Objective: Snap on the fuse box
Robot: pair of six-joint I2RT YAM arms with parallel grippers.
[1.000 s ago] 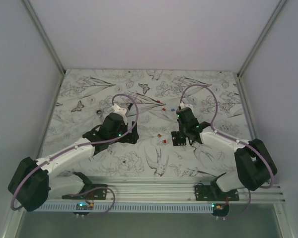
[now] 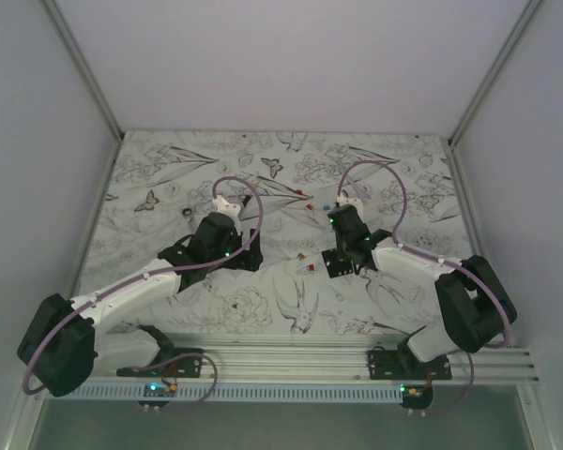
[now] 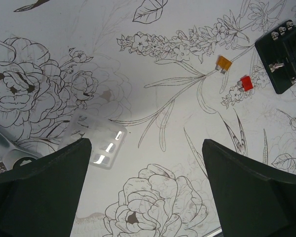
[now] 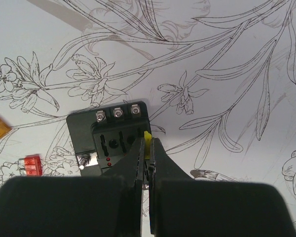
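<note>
The black fuse box (image 4: 81,128) lies on the patterned surface below my right gripper, whose shut fingertips are at a small yellow piece (image 4: 147,134) on the box's right side; whether they touch it I cannot tell. The box also appears at the upper right of the left wrist view (image 3: 281,59). My left gripper stands open over bare surface to the left of the box, nothing between its fingers.
An orange fuse (image 3: 223,63) and a red fuse (image 3: 245,83) lie left of the box. A clear case (image 3: 108,143) and a cylindrical tool (image 3: 10,153) lie farther left. Small coloured pieces (image 2: 310,207) lie behind.
The right arm has shifted slightly to the left in the top view, over the fuse box. The left arm has hardly moved.
</note>
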